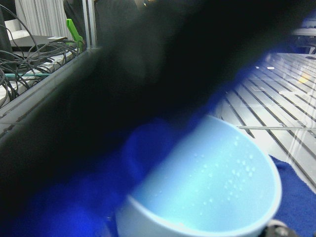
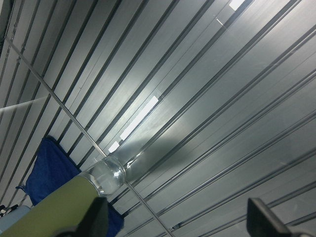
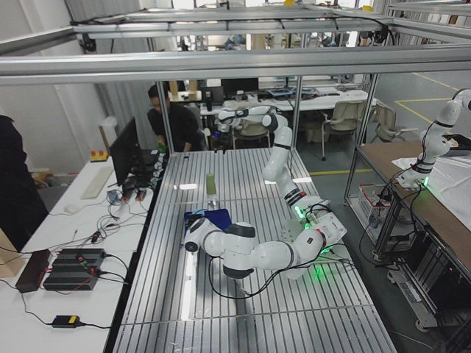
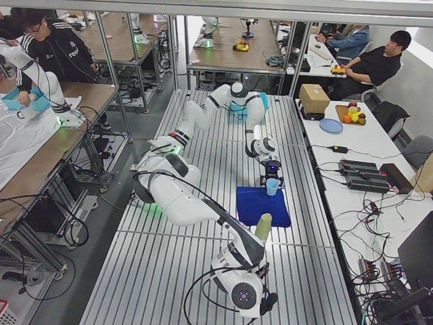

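A light blue cup (image 4: 272, 187) (image 1: 207, 182) with droplets inside is held by my left gripper over a dark blue cloth (image 4: 247, 206) (image 2: 52, 165). My left gripper (image 4: 272, 176) is right at the cup; its dark, blurred body fills much of the left wrist view. An olive-green cylinder with a clear end (image 3: 210, 184) (image 4: 264, 227) (image 2: 59, 207) stands upright near the cloth. My right gripper is raised above the slatted table beside this cylinder, its two fingertips apart with nothing between them.
The slatted metal table (image 3: 169, 316) is mostly bare around the cloth. A teal bin (image 4: 238, 112) sits at one end. A side desk (image 4: 331, 223) holds cables, power units, a blue plate, fruit and a box. People sit and stand beyond the frame.
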